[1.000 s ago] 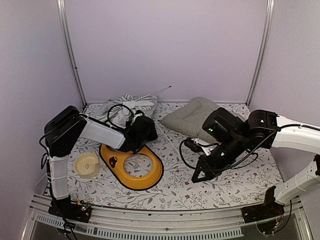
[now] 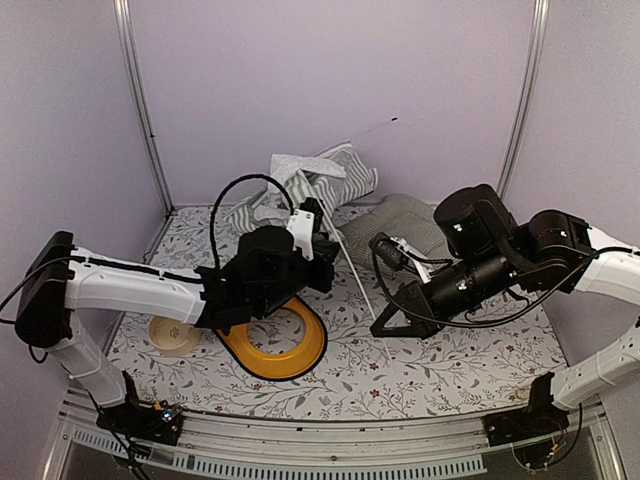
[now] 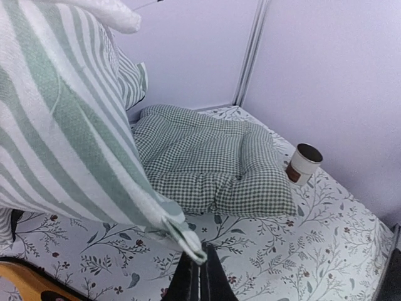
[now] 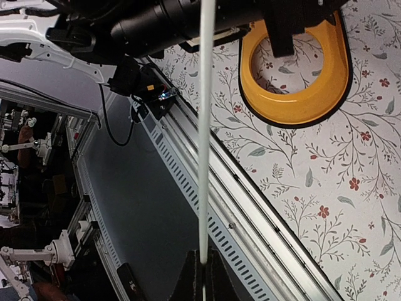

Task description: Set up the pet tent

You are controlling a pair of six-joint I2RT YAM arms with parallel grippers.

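Note:
The striped tent fabric (image 2: 340, 170) is lifted at the back centre; in the left wrist view it (image 3: 75, 125) hangs with a narrow sleeve end at my left gripper, which is shut on that end. A long white pole (image 2: 355, 271) runs diagonally from the fabric down to my right gripper (image 2: 382, 325). In the right wrist view my right gripper is shut on the pole (image 4: 205, 138). The far end of a thin pole sticks out past the fabric toward the back wall in the top view.
A checked cushion (image 3: 213, 163) lies at the back right, a cup (image 3: 304, 163) to the right of it. An orange feeder (image 4: 294, 106) sits front left, beside a pale bowl (image 2: 175, 335). The front centre of the floor is clear.
My left gripper has risen and moved right, lifting the fabric. My right gripper has moved slightly up and left along with the pole, which now stands steeper.

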